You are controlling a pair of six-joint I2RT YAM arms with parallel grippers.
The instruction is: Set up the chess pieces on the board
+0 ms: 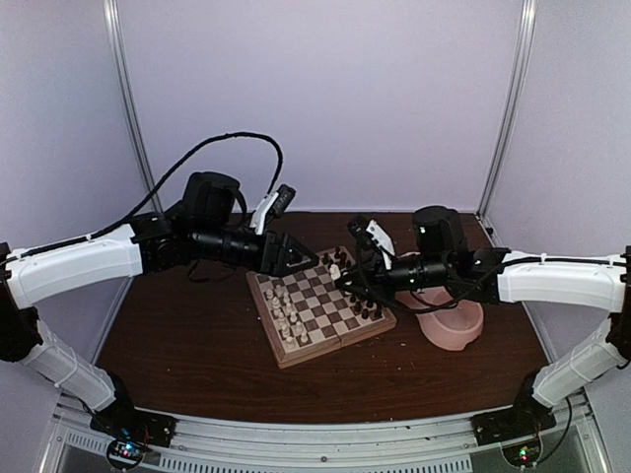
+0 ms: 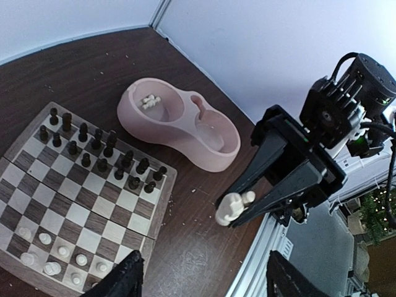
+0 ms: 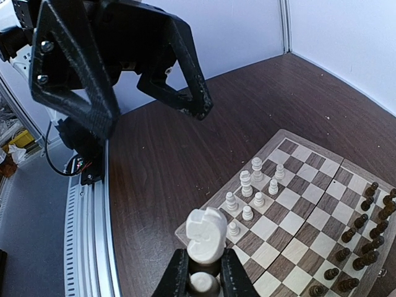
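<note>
The chessboard [image 1: 281, 350] carries black pieces [image 2: 102, 164] along one side and white pieces [image 3: 245, 184] along the opposite one. My right gripper is shut on a white piece [image 3: 207, 232], held above the board. My left gripper [image 1: 296, 258] hangs over the board just left of that piece, open and apart from it, with nothing between its fingers. In the right wrist view its fingers [image 3: 77, 102] are above and left of the white piece.
A pink two-bowl container [image 2: 179, 145] stands right of the board, with several white pieces [image 2: 150, 101] in one bowl. Bare table surrounds the board on the left and front.
</note>
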